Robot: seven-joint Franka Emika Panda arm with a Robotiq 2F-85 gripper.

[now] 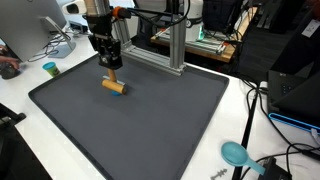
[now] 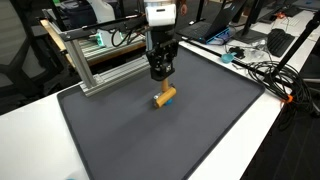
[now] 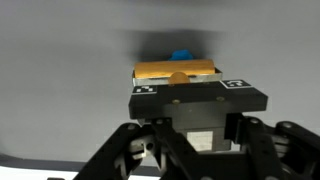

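A wooden mallet-like piece (image 1: 114, 86) hangs head-down just below my gripper (image 1: 111, 67), which is shut on its upright handle. In the second exterior view, the mallet's head (image 2: 165, 98) lies tilted under the gripper (image 2: 164, 79), close over the table. Something small and blue (image 2: 169, 101) shows at or beneath the head. The wrist view has the wooden head (image 3: 160, 70) lying crosswise beyond the fingers, with the blue piece (image 3: 182, 54) peeking out past it. Whether that blue piece is joined to the mallet I cannot tell.
The dark table mat (image 1: 150, 125) is bare around the mallet. A teal cup (image 1: 51, 69) stands off its far left edge, and a light-blue round object (image 1: 236, 155) is off its right side. A metal frame (image 1: 178, 50) stands along the back.
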